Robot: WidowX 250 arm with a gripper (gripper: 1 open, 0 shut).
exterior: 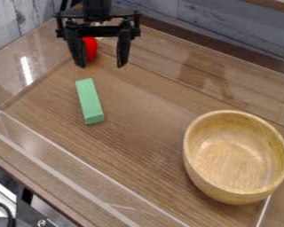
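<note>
The black gripper (97, 51) hangs at the upper left of the camera view, its fingers spread open, in front of a red object (90, 46) that it partly hides. Below it a green rectangular block (89, 100) lies on the wooden surface. A wide, empty yellow-tan bowl (234, 158) sits at the lower right.
The wooden surface (156, 115) is clear in the middle and toward the upper right. A pale wall runs along the back. A dark cable shows at the lower left corner.
</note>
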